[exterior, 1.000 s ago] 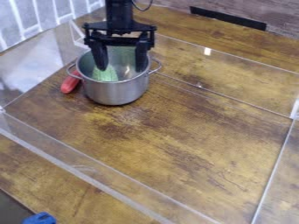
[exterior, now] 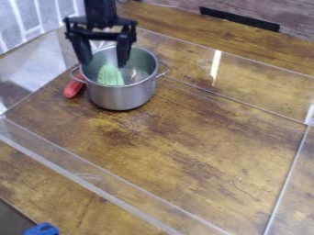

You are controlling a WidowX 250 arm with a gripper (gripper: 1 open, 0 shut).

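Observation:
A steel pot (exterior: 120, 95) stands on the wooden table toward the back left, with a pale green leafy item (exterior: 109, 75) inside it. The black gripper (exterior: 101, 51) is over the pot's rear part, slightly blurred, its fingers spread apart with nothing seen between them. A red elongated object (exterior: 73, 87) lies just left of the pot.
The wooden table (exterior: 203, 151) is clear to the right and in front, bordered by transparent edging. A small blue object (exterior: 40, 229) is at the bottom left corner. A dark gap shows along the back right.
The gripper has moved up and to the left, away from inside the pot's opening, showing more of the green item. The pot and red object stay in place.

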